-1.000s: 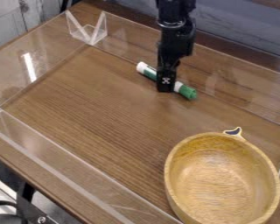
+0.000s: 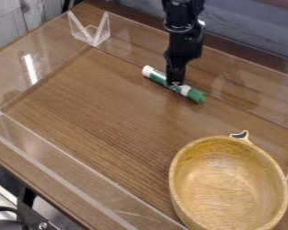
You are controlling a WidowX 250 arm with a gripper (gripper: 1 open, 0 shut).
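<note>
The black gripper [image 2: 175, 75] reaches down from the top of the camera view, its tip at a green and white cylindrical object [image 2: 185, 90], like a marker or tube, lying diagonally on the wooden table [image 2: 98, 126]. The gripper looks shut, its tip over the upper middle of the object. Whether anything is between its fingers is hard to make out.
A large yellow bowl [image 2: 229, 207] fills the bottom right, with a small dark item [image 2: 240, 136] with a pale edge just behind it. A clear wire-like stand [image 2: 91, 27] is at the back left. The left and middle of the table are free.
The gripper has moved back, toward the top of the view. The green and white object has shifted slightly and more of its middle shows.
</note>
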